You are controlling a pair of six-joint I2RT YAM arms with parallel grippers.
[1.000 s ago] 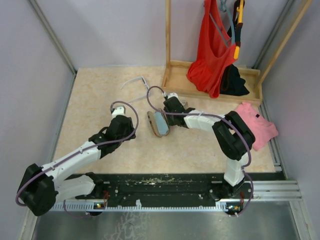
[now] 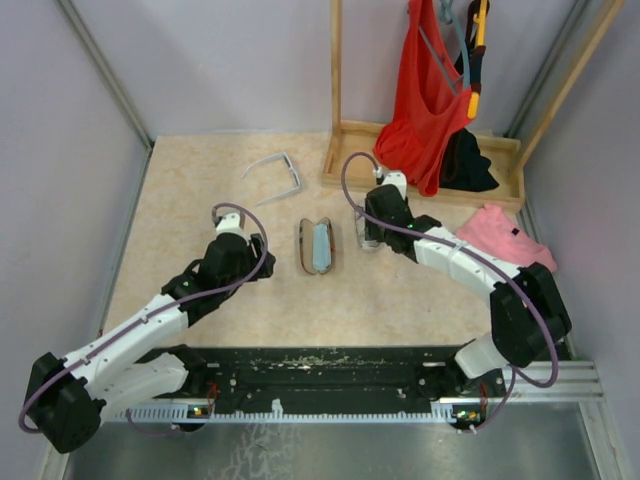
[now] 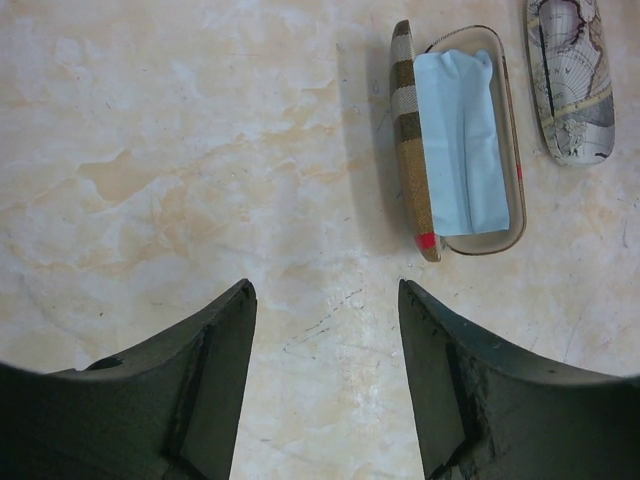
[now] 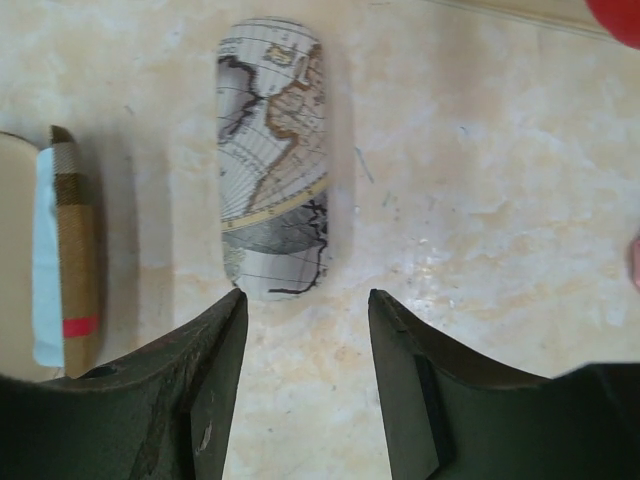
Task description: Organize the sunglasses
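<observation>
An open glasses case (image 2: pixel 316 245) with a light blue cloth (image 3: pixel 462 140) inside lies mid-table, its lid striped brown. To its right lies a closed map-print case (image 4: pixel 272 150), mostly under the right arm in the top view. White sunglasses or frames (image 2: pixel 293 175) lie at the back, left of the wooden rack. My left gripper stands open and empty, left and nearer than the open case. My right gripper is open with nothing between its fingers, over the near end of the map-print case.
A wooden rack (image 2: pixel 335 80) holding red (image 2: pixel 410 130) and black garments fills the back right. A pink cloth (image 2: pixel 500 240) lies at the right edge. The left and front table areas are mostly clear.
My right gripper has moved right from the open case to over the map-print case. The open case has straightened from its tilt. The left arm has shifted slightly left.
</observation>
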